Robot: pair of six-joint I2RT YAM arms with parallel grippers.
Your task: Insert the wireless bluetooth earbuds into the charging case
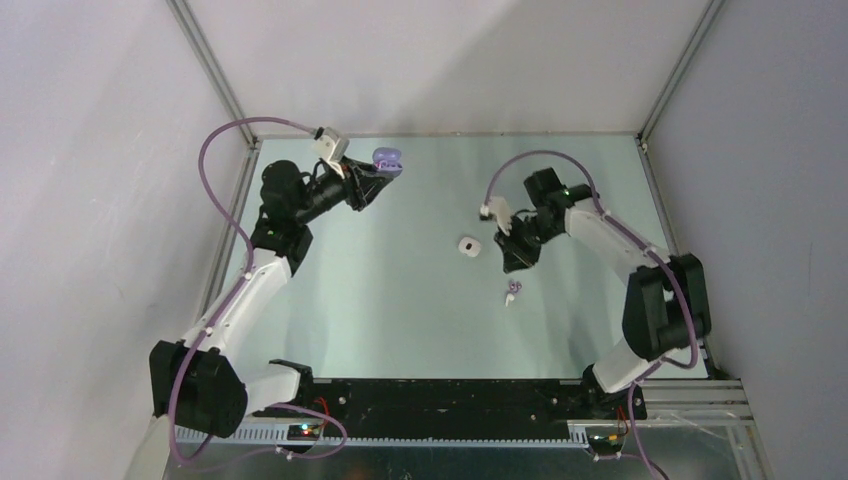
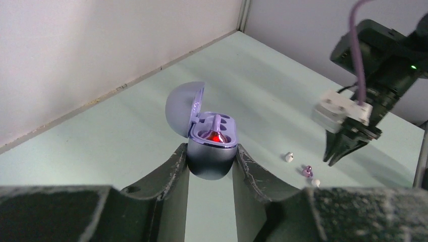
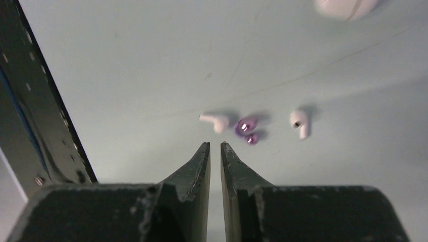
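Shut on the purple charging case (image 2: 212, 159), my left gripper holds it upright with the lid swung up. A purple piece (image 2: 216, 123), apparently an earbud, stands in the case beside a red glow; dark openings show to its right. In the right wrist view a shiny purple earbud (image 3: 246, 126) lies on the table, a white earbud (image 3: 218, 122) close at its left. Over the table, my right gripper is narrowly open, with nothing between its fingers. In the top view it is behind the purple earbud (image 1: 515, 286).
A second white earbud (image 3: 299, 122) lies farther right in the right wrist view. A small white case (image 1: 469, 246) sits left of my right gripper. Much of the table (image 1: 420, 310) between the arms is clear.
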